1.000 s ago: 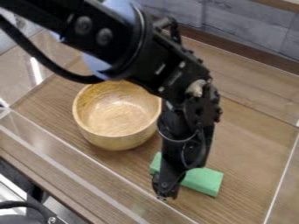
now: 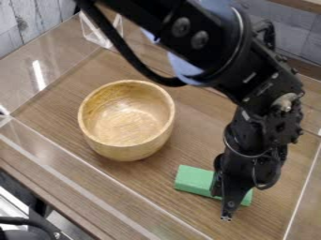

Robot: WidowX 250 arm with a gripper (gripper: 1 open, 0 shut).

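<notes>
A green block (image 2: 196, 180) lies flat on the wooden table, partly behind my gripper (image 2: 228, 208). The gripper's black fingers are low over the block's right part, and they look shut. Whether anything is between them is hidden by the dark housing.
A round wooden bowl (image 2: 126, 119) stands on the table left of the arm. The table's bare top (image 2: 63, 94) extends to the left and back, with grey walls behind it and a dark gap at the lower left edge.
The arm and gripper have moved right, from the block's left part to its right part, uncovering the block's left end.
</notes>
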